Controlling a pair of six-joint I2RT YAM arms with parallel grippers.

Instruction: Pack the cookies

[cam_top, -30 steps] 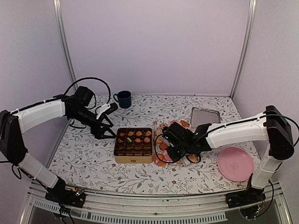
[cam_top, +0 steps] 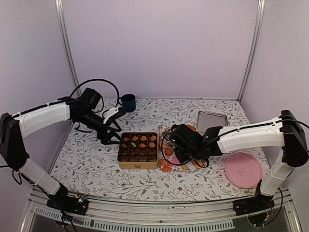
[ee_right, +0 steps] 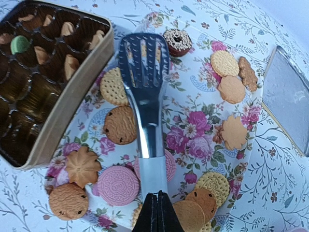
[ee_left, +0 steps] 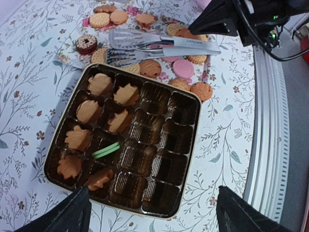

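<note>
The divided cookie box holds brown cookies and a green piece in some compartments, others being empty. Beside it a floral sheet bears assorted cookies, such as a pink one and a sprinkled one, under metal tongs. My right gripper is shut above the tongs' handle, its tips close to it; whether they touch I cannot tell. My left gripper is open left of the box, nothing between its fingers.
A grey tray lies at the back right, a pink plate at the front right, a blue mug at the back left. The front of the table is otherwise clear.
The left arm has moved slightly toward the box and up at the wrist.
</note>
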